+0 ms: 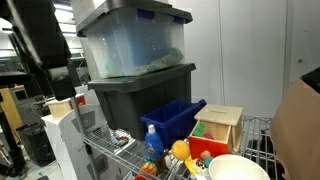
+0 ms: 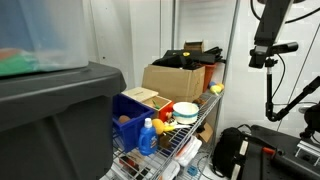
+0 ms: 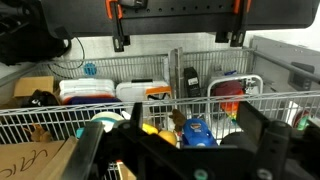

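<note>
Two fingers (image 3: 118, 30) stand wide apart at the bottom of the wrist view, so my gripper is open, with nothing between them. Below it lies a wire shelf with a blue bottle (image 3: 200, 133) and other small items. Exterior view 1 has the same blue bottle (image 1: 153, 143) upright, near an orange ball (image 1: 180, 150) and a white bowl (image 1: 238, 167). A wooden box (image 1: 217, 120) stands behind them. The dark arm fills the upper left there, well apart from the items.
A blue bin (image 1: 175, 121) stands beside a large black storage box (image 1: 140, 105) with a clear tub (image 1: 140, 42) on top. Cardboard (image 1: 302, 125) borders the shelf at the right. Wire rails (image 3: 60, 112) cross the wrist view.
</note>
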